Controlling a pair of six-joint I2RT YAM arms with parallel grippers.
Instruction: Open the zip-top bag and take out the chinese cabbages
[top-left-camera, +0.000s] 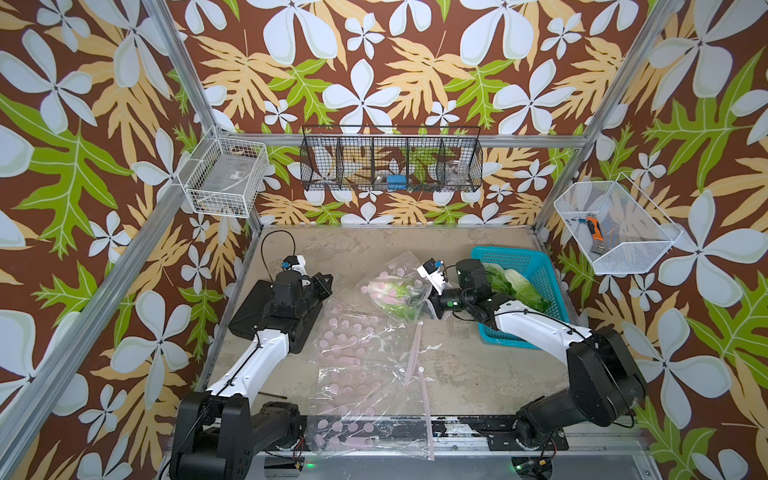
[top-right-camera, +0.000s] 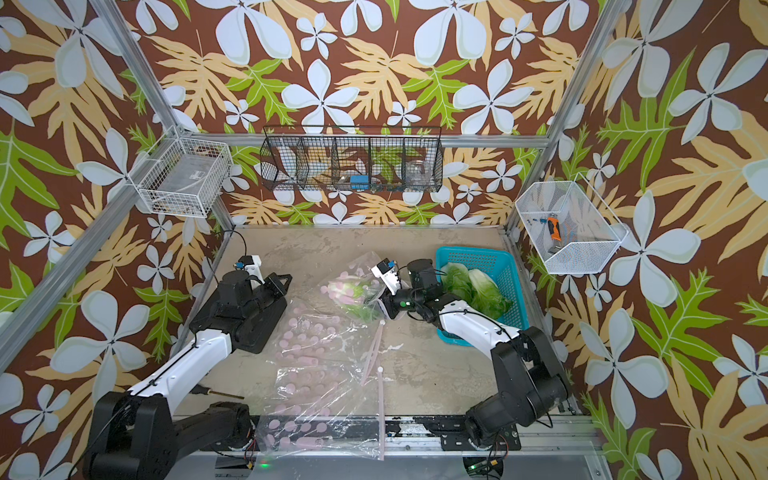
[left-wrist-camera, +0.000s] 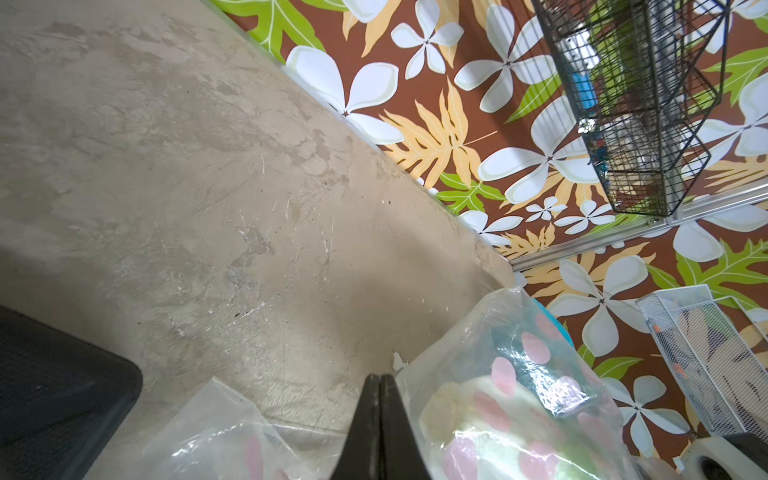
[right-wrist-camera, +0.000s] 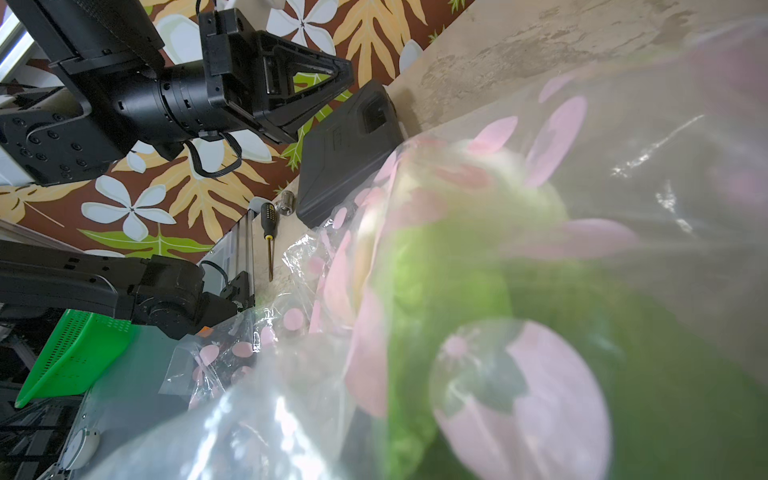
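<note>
A clear zip-top bag (top-left-camera: 402, 266) with pink dots stands mid-table, a pale green chinese cabbage (top-left-camera: 389, 293) inside it. My left gripper (top-left-camera: 324, 282) is left of the bag, apart from it. In the left wrist view its fingers (left-wrist-camera: 369, 436) are shut together with nothing between them; the bag film (left-wrist-camera: 512, 352) lies outside, to their right. My right gripper (top-left-camera: 434, 306) is at the bag's right side. Film covers the right wrist view, where its fingertips are hidden, so their grip cannot be told. More cabbages (top-left-camera: 524, 289) lie in the blue basket (top-left-camera: 552, 276).
Flat dotted plastic film (top-left-camera: 352, 384) spreads from the middle to the front edge. A black box (top-left-camera: 254, 308) lies under the left arm. A screwdriver (top-right-camera: 216, 392) lies front left. Bare table (top-left-camera: 480, 376) shows front right and along the back.
</note>
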